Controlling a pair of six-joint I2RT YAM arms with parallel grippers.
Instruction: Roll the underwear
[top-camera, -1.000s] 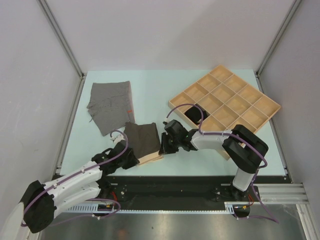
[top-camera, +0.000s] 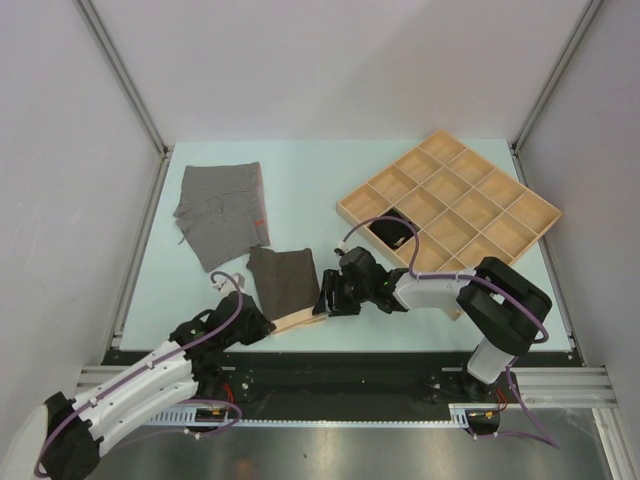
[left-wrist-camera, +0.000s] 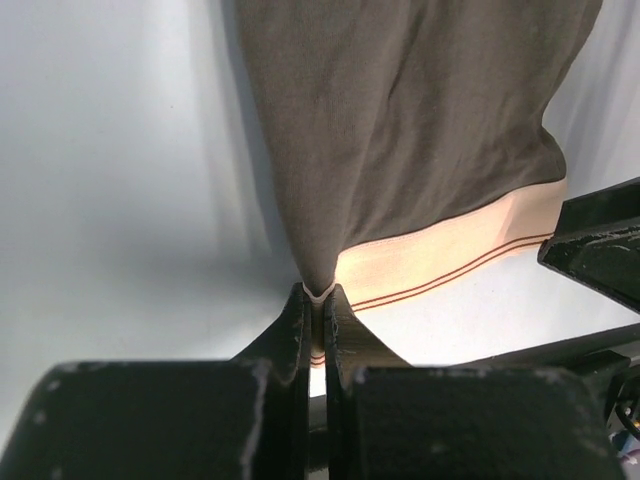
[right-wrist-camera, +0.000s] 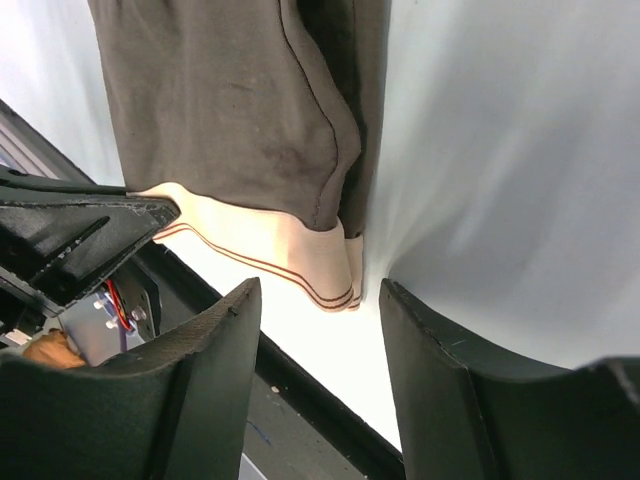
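Note:
Dark brown underwear (top-camera: 285, 280) lies folded at the front of the table, its peach waistband (top-camera: 297, 320) toward the front edge. In the left wrist view, my left gripper is shut on the waistband's left corner, pinching the thin cloth between its fingertips. At the other end of the band, my right gripper stands open. In the right wrist view the waistband's right corner (right-wrist-camera: 335, 280) lies between the spread fingers, without contact from either.
Two grey pieces of cloth (top-camera: 220, 205) lie spread at the back left. A wooden compartment box (top-camera: 470, 205) stands at the right, with a black item (top-camera: 391, 230) in one compartment. The table between them is clear.
My left gripper has shifted slightly left and toward the front, and the underwear has followed a little. The right arm has moved slightly right, its gripper staying by the right corner.

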